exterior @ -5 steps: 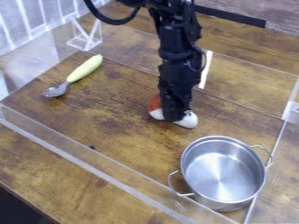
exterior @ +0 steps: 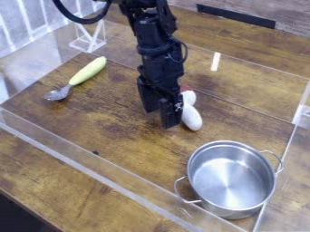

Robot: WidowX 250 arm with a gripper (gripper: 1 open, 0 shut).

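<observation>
My black gripper (exterior: 162,111) is low over the middle of the wooden table (exterior: 97,154), just left of a white elongated object (exterior: 190,116) with a bit of red at its far end. The arm partly covers that object, and I cannot make out clearly whether anything is between the fingers.
A pale yellow-green elongated object (exterior: 87,71) and a metal spoon (exterior: 58,93) lie at the left. A steel pot (exterior: 227,178) stands at the lower right. A small white strip (exterior: 216,62) is at the back. The front left is clear.
My gripper has moved left from over the white object, which now shows to the gripper's right and lies turned more front to back.
</observation>
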